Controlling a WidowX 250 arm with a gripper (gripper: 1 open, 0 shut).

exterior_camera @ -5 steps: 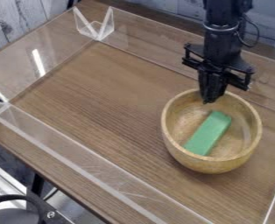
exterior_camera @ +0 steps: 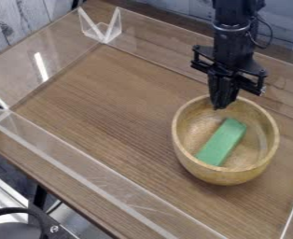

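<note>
A pale tan bowl (exterior_camera: pixel 193 157) sits on the right part of the wooden table, with a green rectangular block (exterior_camera: pixel 221 142) lying inside it. My black gripper (exterior_camera: pixel 224 93) hangs from the top of the view just above the bowl's back rim. Its fingers point down; whether they are open or shut is hard to make out, and nothing clearly shows between them.
The wooden table (exterior_camera: pixel 93 103) is clear across the middle and left. A white angular piece (exterior_camera: pixel 102 26) stands at the back left. Black equipment (exterior_camera: pixel 24 222) is at the lower left corner.
The gripper has shifted slightly left. The bowl and the green block look practically unchanged.
</note>
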